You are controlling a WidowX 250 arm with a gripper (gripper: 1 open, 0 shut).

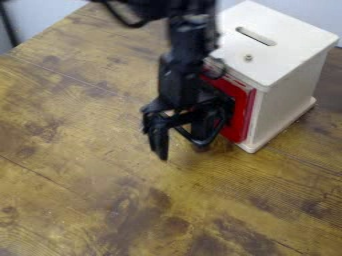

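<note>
A white wooden box [287, 65] with a slot and a bolt in its top stands at the upper right. Its red front panel [235, 115] faces left, partly behind the black arm. My gripper [174, 128] hangs low in front of that panel, open, its fingers pointing down. A black loop-like part, perhaps a handle on the panel, is beside the fingers at the right; whether they touch it is unclear.
The wooden table [87, 190] is bare to the left of and in front of the box. A white wall edge runs behind at the top.
</note>
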